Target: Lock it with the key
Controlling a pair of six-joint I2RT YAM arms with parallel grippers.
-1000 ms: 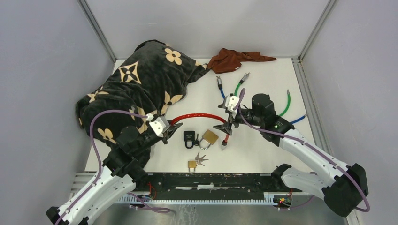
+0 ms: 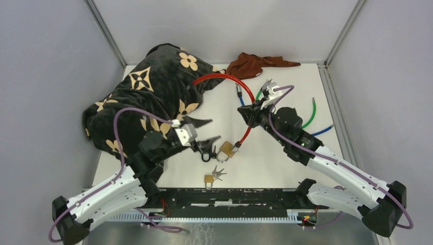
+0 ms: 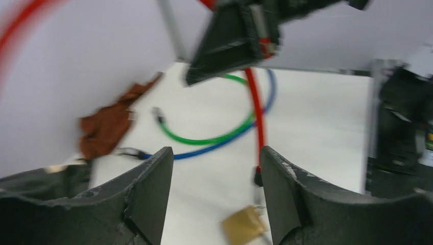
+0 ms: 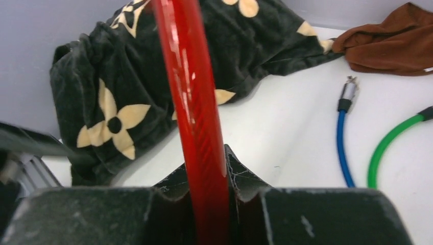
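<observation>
A red cable [image 2: 223,76] [image 4: 193,112] arches up from my right gripper [image 2: 249,113], which is shut on it; its lower end hangs near the large brass padlock [image 2: 227,148]. My left gripper [image 2: 212,132] stands open below the arch, blurred, with nothing between its fingers. The black padlock is mostly hidden under it in the top view. A small brass padlock [image 2: 209,179] lies at the front beside a bunch of keys [image 2: 218,172].
A patterned dark blanket [image 2: 153,87] covers the left side. A brown cloth [image 2: 262,64] lies at the back. Blue [image 4: 342,143] and green [image 4: 390,138] cables lie on the right. White table shows around the padlocks.
My left gripper has let go of the red cable and moved right. My right gripper has shut on the cable and risen slightly toward the back, raising the arch.
</observation>
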